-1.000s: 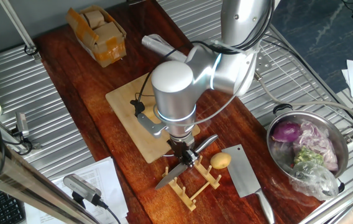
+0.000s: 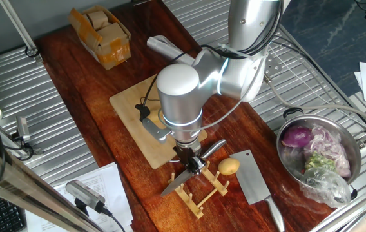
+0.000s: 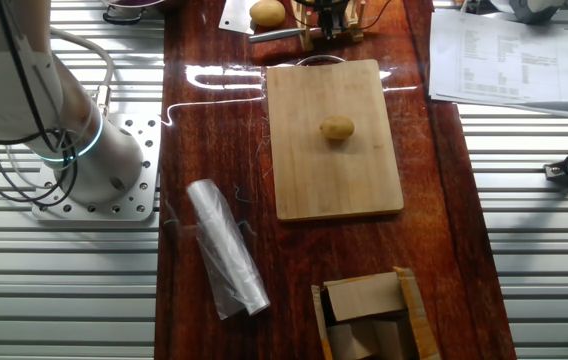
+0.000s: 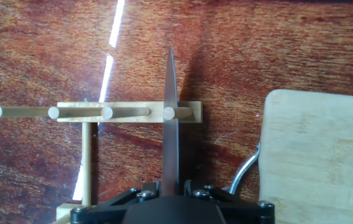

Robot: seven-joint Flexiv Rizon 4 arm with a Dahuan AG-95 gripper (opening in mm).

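A knife [image 2: 178,183] crosses above or against the wooden peg rack [image 2: 192,205], its blade pointing to the lower left and its silver handle emerging on the far side of my gripper [image 2: 194,166]. Seen from the wrist, the blade [image 4: 171,149] runs straight ahead from between the fingertips of the gripper, which looks shut on it. The blade passes the rack's rightmost peg [image 4: 178,113]; whether they touch, I cannot tell. My gripper hides the knife's middle. In exterior view 2, the knife's handle [image 3: 276,35] shows at the top edge.
A potato [image 2: 229,167] and a cleaver [image 2: 250,177] lie beside the rack. Another potato [image 3: 337,128] rests on the cutting board [image 3: 299,185]. A steel pot [image 2: 354,151] with vegetables stands right. A cardboard box [image 2: 109,55] and a plastic roll [image 3: 226,245] occupy the table's other end.
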